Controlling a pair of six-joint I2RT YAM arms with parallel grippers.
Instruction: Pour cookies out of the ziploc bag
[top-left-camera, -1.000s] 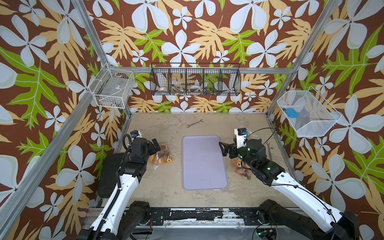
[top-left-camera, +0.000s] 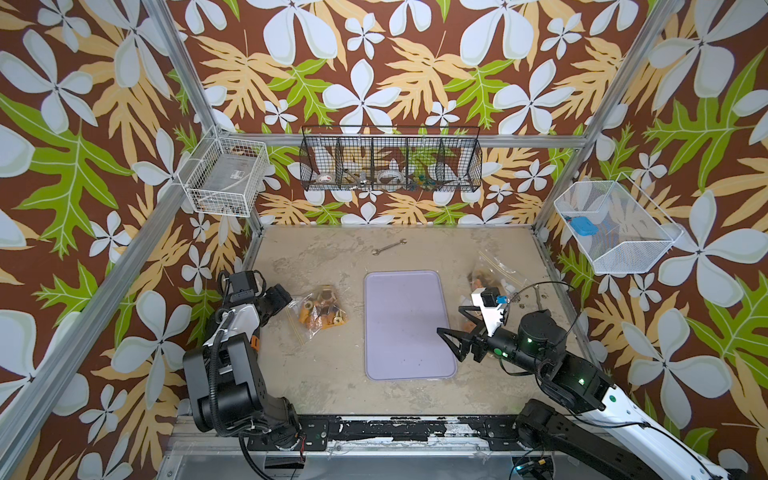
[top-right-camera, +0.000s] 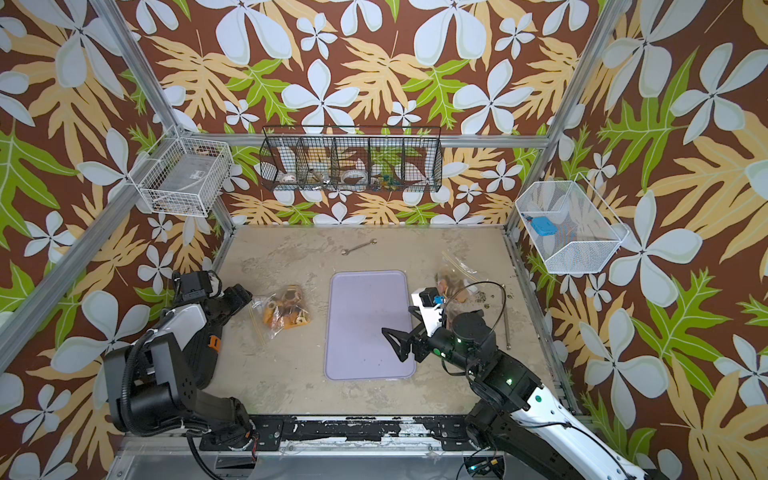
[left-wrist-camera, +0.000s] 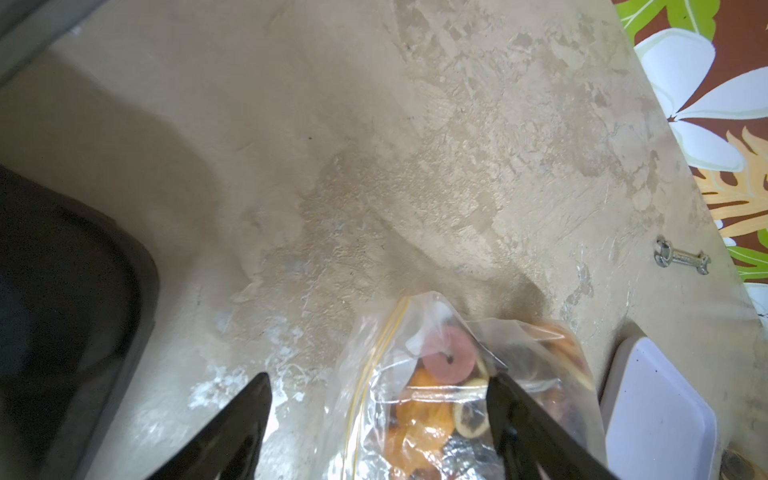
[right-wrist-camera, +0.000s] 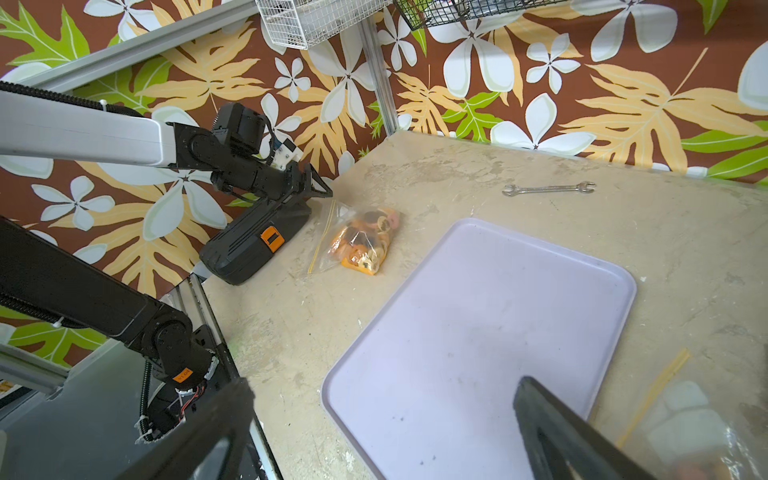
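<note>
A ziploc bag of cookies (top-left-camera: 320, 312) lies flat on the table left of the lavender tray (top-left-camera: 408, 324). My left gripper (top-left-camera: 280, 297) is just left of and above it; in the left wrist view its fingers (left-wrist-camera: 520, 416) stand apart over the bag (left-wrist-camera: 448, 400), with nothing held. A second bag (top-right-camera: 452, 280) lies right of the tray, partly hidden behind my right arm. My right gripper (top-left-camera: 456, 336) is open above the tray's right side, nothing between its fingers.
A wrench (top-left-camera: 388, 246) lies behind the tray. A black case (right-wrist-camera: 248, 248) stands along the left edge. Wire baskets (top-left-camera: 388, 164) hang on the walls. The table's back is mostly clear.
My left arm has drawn back and to the left from over the left bag, uncovering more of it. My right gripper has moved slightly toward the front.
</note>
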